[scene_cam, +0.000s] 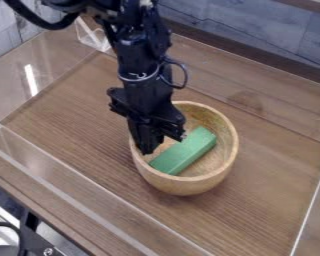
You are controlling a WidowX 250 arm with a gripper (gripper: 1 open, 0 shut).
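A black robot arm reaches down from the top of the view to a light wooden bowl (210, 176) right of centre. Inside the bowl lies a green rectangular block (187, 151), set diagonally. My gripper (144, 137) is at the bowl's upper left, beside the block's upper left; whether its fingers are open or shut does not show clearly.
The wooden table (63, 120) has clear room to the left and right of the bowl. A clear plastic piece is at the upper left, a grey panel at the left edge, and cables at the bottom left corner.
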